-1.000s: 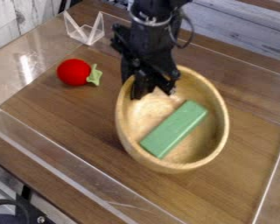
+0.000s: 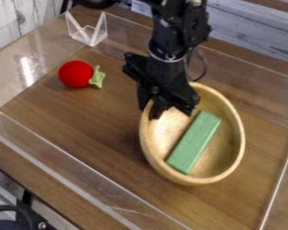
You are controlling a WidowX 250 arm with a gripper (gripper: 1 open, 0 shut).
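Observation:
My black gripper (image 2: 155, 97) hangs over the left rim of a wooden bowl (image 2: 219, 166), shut on that rim. Its fingertips are partly hidden against the bowl's edge. A green rectangular block (image 2: 194, 142) lies inside the bowl, slanting from lower left to upper right.
A red tomato-like object (image 2: 76, 74) with a green top lies on the wooden table (image 2: 80, 130) at the upper left. A clear plastic piece (image 2: 86, 29) stands behind it. Clear rails run along the table's front left and right edges.
The bowl, with the block in it, moved slightly right, looking smaller and lower in view now. My gripper moved with it, staying at its left rim.

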